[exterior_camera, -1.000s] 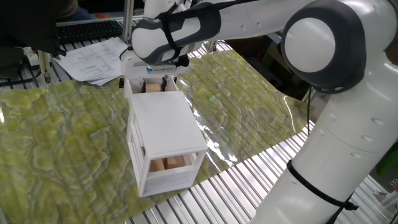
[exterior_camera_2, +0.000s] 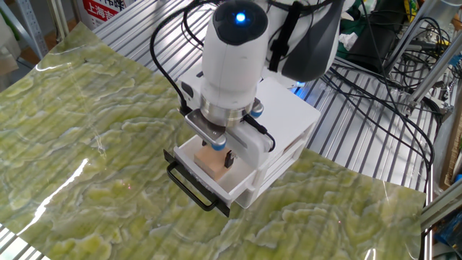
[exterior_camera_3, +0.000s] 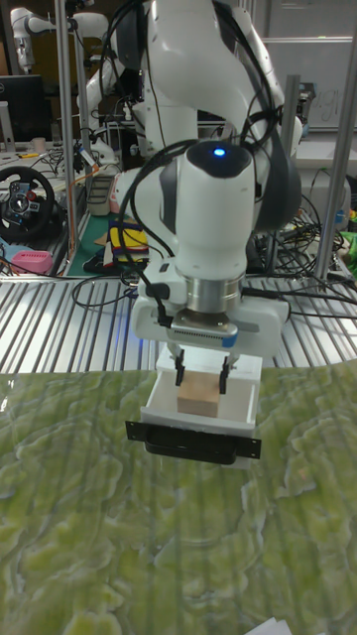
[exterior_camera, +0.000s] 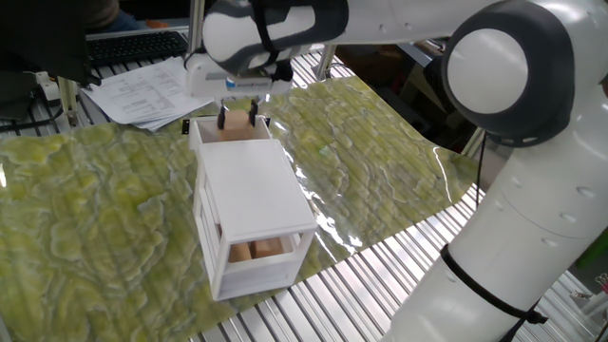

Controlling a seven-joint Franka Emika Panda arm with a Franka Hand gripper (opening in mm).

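A white cabinet (exterior_camera: 252, 185) stands on the green marbled sheet. Its upper drawer (exterior_camera_3: 241, 408) is pulled out and has a dark metal front with a black handle (exterior_camera_2: 189, 189). A light brown wooden block (exterior_camera_3: 198, 401) is within the drawer's outline, upright. My gripper (exterior_camera_3: 201, 390) points down over it, one dark finger on each side of the block's upper part. In exterior view 2 one fingertip (exterior_camera_2: 229, 159) stands right beside the block. Whether the fingers press on the block, or whether it touches the drawer floor, is unclear.
Brown pieces (exterior_camera: 255, 250) lie in the cabinet's lower compartment. Papers (exterior_camera: 147, 93) and a keyboard (exterior_camera: 138, 46) are on the slatted table beyond the sheet. The marbled sheet (exterior_camera: 85, 218) is bare on both sides of the cabinet.
My gripper has risen a little above the drawer, its finger spacing about the same. More of the block shows between the fingers now. The cabinet and drawer have not moved.
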